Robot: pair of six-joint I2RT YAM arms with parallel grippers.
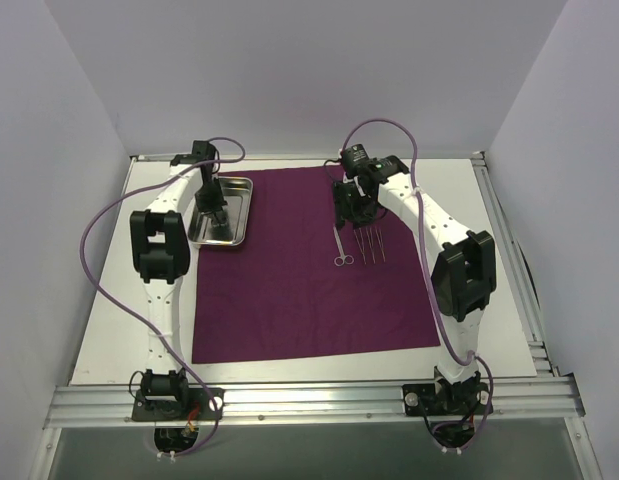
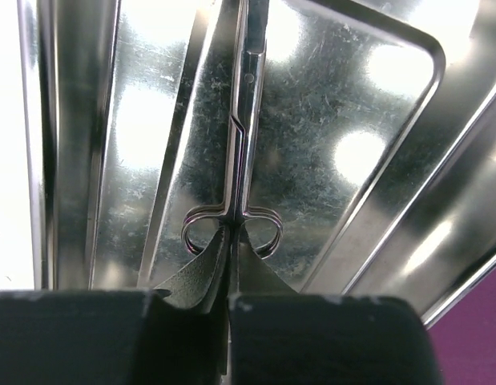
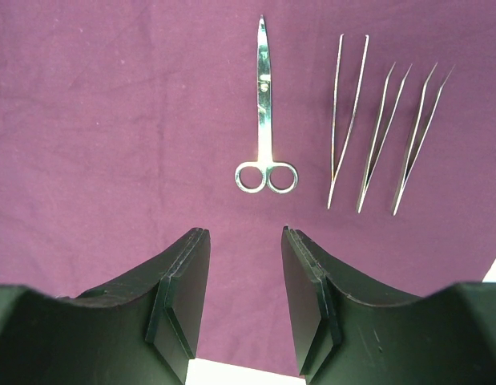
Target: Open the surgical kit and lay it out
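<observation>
In the left wrist view, scissors or a similar ring-handled instrument [image 2: 246,104] lies lengthwise in the steel tray [image 2: 320,112]. My left gripper is shut, its tips right at the base of the two finger rings; whether any metal is pinched there is unclear. From the top, that gripper [image 1: 219,212] is down inside the tray. My right gripper stands open and empty above the purple cloth [image 3: 111,160]. Beyond its fingertips lie a pair of scissors [image 3: 264,120] and three tweezers [image 3: 344,128], side by side and apart.
The cloth's left and front areas [image 1: 279,310] are bare. The tray's wall [image 1: 246,215] borders the cloth at the back left. Purple cables [image 1: 109,290] loop along both arms. White table surface shows around the cloth.
</observation>
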